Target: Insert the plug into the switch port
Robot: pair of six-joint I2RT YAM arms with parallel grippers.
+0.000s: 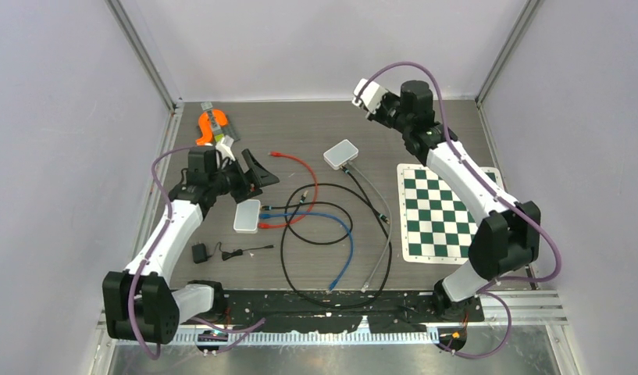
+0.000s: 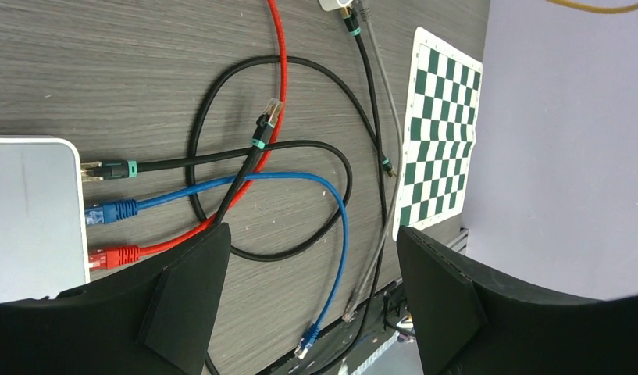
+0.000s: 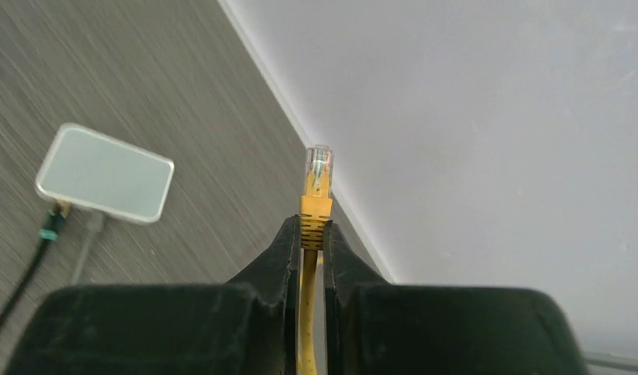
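Observation:
In the right wrist view, a yellow network plug (image 3: pixel 316 205) with a clear tip points away from the camera. My right gripper is shut on its ribbed boot, and the yellow cable (image 3: pixel 308 312) trails back between the fingers. From above, the right wrist (image 1: pixel 390 108) hides that plug. One white switch box (image 1: pixel 341 155) lies at the back centre with a black and a grey cable at its edge. Another white box (image 1: pixel 247 216) lies further left; black, blue and red plugs line its right side. Over that side, my left gripper hangs open and empty.
Red (image 1: pixel 309 173), blue (image 1: pixel 350 242) and black cables loop across the middle. A green-and-white checkered board (image 1: pixel 439 215) lies at the right, an orange item (image 1: pixel 210 129) at the back left, and a black adapter (image 1: pixel 200 252) at the front left. The back centre table has a white switch box on it.

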